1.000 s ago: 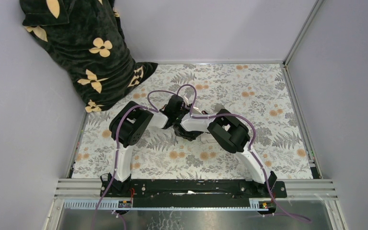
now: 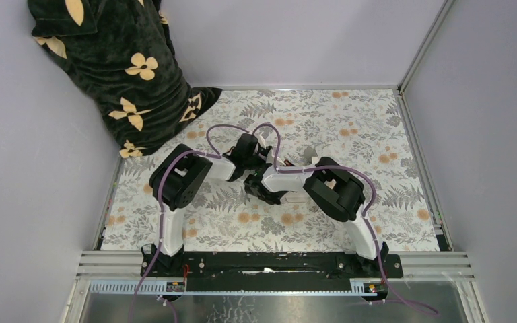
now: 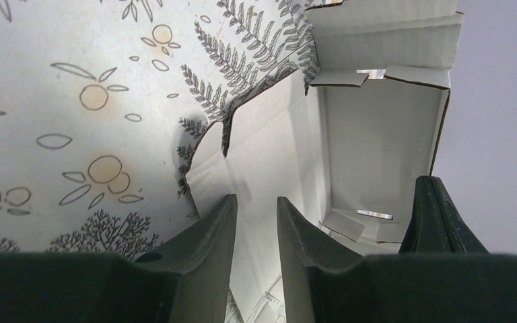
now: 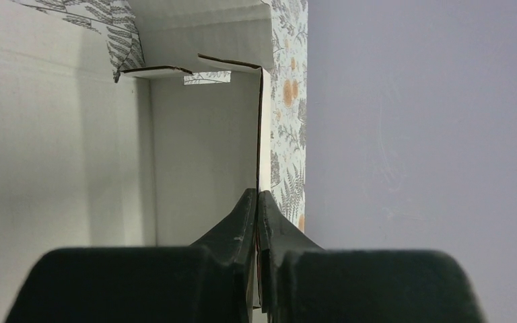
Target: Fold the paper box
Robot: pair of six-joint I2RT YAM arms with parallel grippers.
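The white paper box [image 4: 195,148] is partly folded at the centre of the table, mostly under both arms in the top view. In the left wrist view, my left gripper is slightly open over the box's flat white panel [image 3: 269,148], beside upright walls. In the right wrist view, my right gripper is shut on the thin edge of an upright box wall, with smaller flaps bent at the far end. Both grippers sit close together.
A dark green cloth with cream flowers [image 2: 121,74] lies at the back left. The patterned table [image 2: 357,121] is clear around the arms, bordered by pale walls and rails.
The right arm has shifted slightly toward the right and its elbow has swung outward. The left arm has moved very little.
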